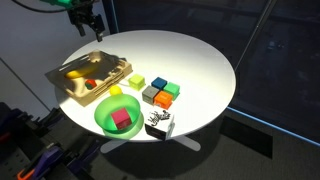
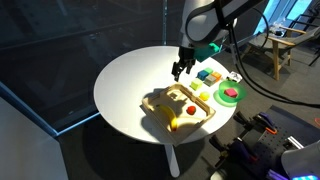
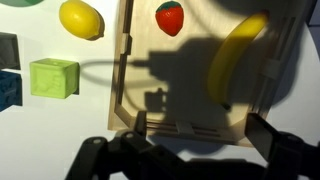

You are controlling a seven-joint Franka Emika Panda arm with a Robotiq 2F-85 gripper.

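Note:
My gripper is open and empty, its two dark fingers apart at the bottom of the wrist view. In exterior view 1 it hangs above the far side of a shallow wooden tray [image 1: 112, 82]. A yellow banana [image 3: 236, 58] and a red strawberry [image 3: 169, 18] lie inside the tray. Outside it, by the tray wall, are a yellow lemon [image 3: 81, 18] and a yellow-green block [image 3: 54, 78]. A green bowl [image 1: 104, 103] holds a red block [image 1: 121, 119].
Grey [image 1: 150, 95], blue [image 1: 159, 83], green [image 1: 172, 89] and orange [image 1: 164, 101] blocks cluster near the table's middle. A white box with dark markings [image 1: 159, 124] stands near the front edge. The white table [image 1: 190, 55] is bare at its far right side.

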